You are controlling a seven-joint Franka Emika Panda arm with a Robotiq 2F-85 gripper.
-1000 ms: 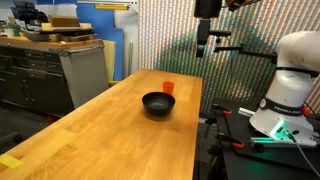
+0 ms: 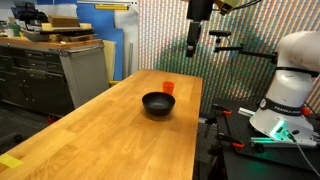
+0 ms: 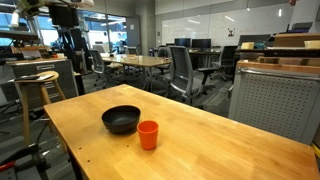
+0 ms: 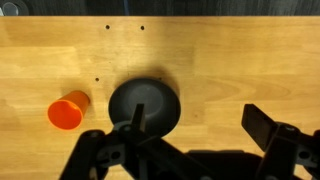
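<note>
A black bowl sits upright on the wooden table, and its inside looks empty in the wrist view, where the bowl lies left of centre. Close by is an orange-red cup; from above, the cup stands to the left of the bowl, apart from it. My gripper is open, its two dark fingers wide apart with bare tabletop and part of the bowl below, between them. In exterior view 1 the gripper hangs high above the table, touching neither object.
Most of the long wooden table is clear. The white arm base stands on a black stand beside it. Office chairs and a grey cabinet are beyond the table.
My gripper has shifted slightly to the left in exterior view 1, still high up. Bowl and cup have not moved.
</note>
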